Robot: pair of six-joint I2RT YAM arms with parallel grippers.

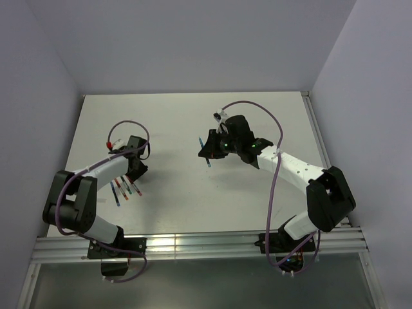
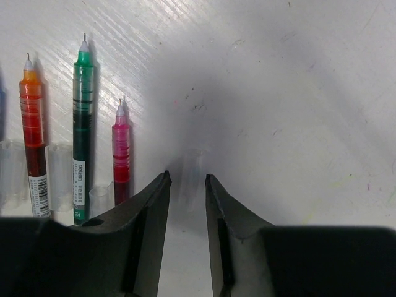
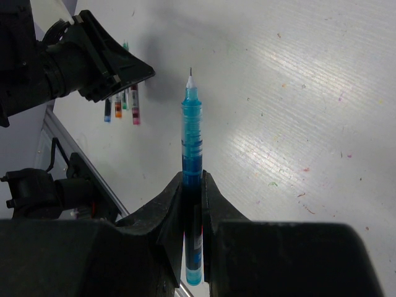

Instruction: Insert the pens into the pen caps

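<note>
My right gripper is shut on a cyan pen (image 3: 192, 130), held tip up over the middle. My left gripper is low at the left, its fingertips slightly apart over a clear cap (image 2: 191, 164); whether they touch it is unclear. Beside it lie an orange pen (image 2: 32, 111), a green pen (image 2: 82, 124) and a pink pen (image 2: 120, 154), with more clear caps (image 2: 60, 176) among them. A blue pen (image 1: 115, 196) lies at the row's outer end.
The white table (image 1: 174, 116) is clear in the middle and at the back. A metal rail (image 1: 193, 243) runs along the front edge, and walls stand at the sides and back.
</note>
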